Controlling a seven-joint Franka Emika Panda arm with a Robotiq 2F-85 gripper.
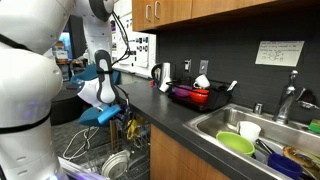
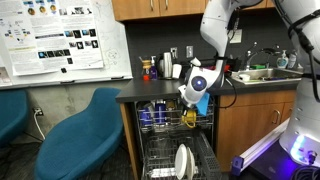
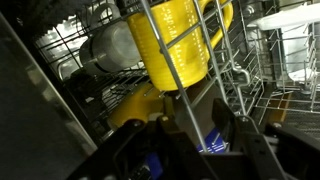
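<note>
A yellow mug sits in the wire rack of the open dishwasher, with its handle toward the upper right in the wrist view. My gripper is at the rack, just below the mug in that view. Its dark fingers stand apart, with a rack wire crossing the gap and no dish visible between them. In exterior view 2 the gripper is low at the rack, close to the yellow mug. Exterior view 1 shows the mug partly, beside the arm.
A clear glass lies beside the mug. White plates stand in the lower rack. The dark countertop runs above the dishwasher. On it are red and dark pots; a green bowl is in the sink.
</note>
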